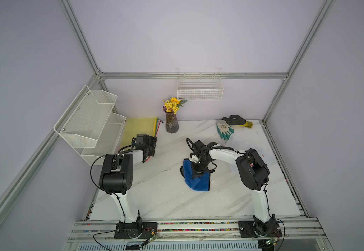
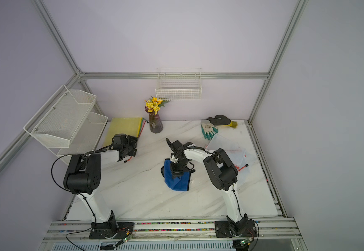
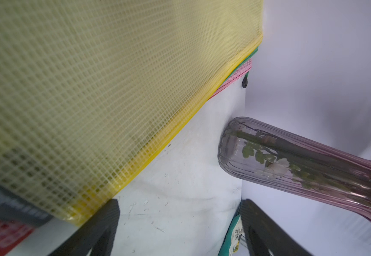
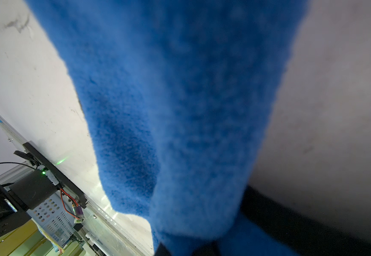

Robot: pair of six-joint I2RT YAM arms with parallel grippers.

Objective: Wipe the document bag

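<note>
At the back left of the table lies a yellow mesh document bag (image 1: 139, 126) on top of a stack with green and red-edged bags. Over its right front side is my left gripper, open; in the left wrist view the bag's yellow edge (image 3: 151, 155) runs close to one finger (image 3: 102, 226), and nothing is pinched. A blue cloth (image 4: 194, 128) with black trim hangs from my right gripper, shut on it low in the right wrist view. Mid-table, the cloth (image 1: 198, 183) spreads under that gripper. A clear document bag (image 2: 227, 146) lies flat behind the right arm.
A vase of yellow flowers (image 1: 171, 122) stands at the back, right of the stack. Gloves (image 1: 225, 128), one black with a yellow cuff (image 1: 248, 123), rest at the back right. White wire shelves (image 1: 85, 121) flank the left side. The front middle of the table is free.
</note>
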